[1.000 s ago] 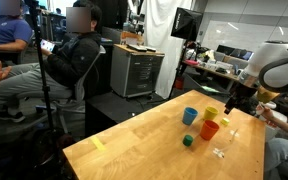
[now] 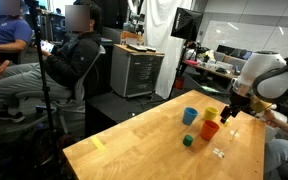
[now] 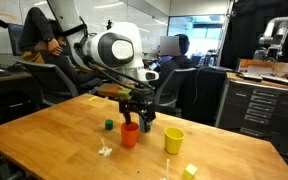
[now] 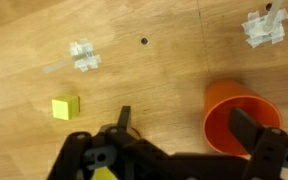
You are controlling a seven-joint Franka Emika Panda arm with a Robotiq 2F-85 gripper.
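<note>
My gripper is open above the table, its fingers wide apart and nothing held between them. In the wrist view an orange cup (image 4: 216, 112) lies below, partly covered by the right finger (image 4: 246, 128). That cup (image 3: 130, 136) stands upright in exterior view 2, under the gripper. A yellow cup (image 3: 174, 141) is to its right there, and a blue cup (image 3: 147, 122) shows partly behind the gripper. A small green block (image 3: 109, 125) lies left of the orange cup. The yellow block (image 4: 66, 107) sits alone on the wood, left of the fingers.
Taped white bits (image 4: 84, 56) mark the table, one with a pale stick. The left part of the wooden tabletop (image 2: 134, 150) is bare. Beyond it are a dark cabinet (image 2: 136, 72) and seated people.
The arm has shifted a little left and downward toward the cups in exterior view 1. Cups and green block have stayed in place.
</note>
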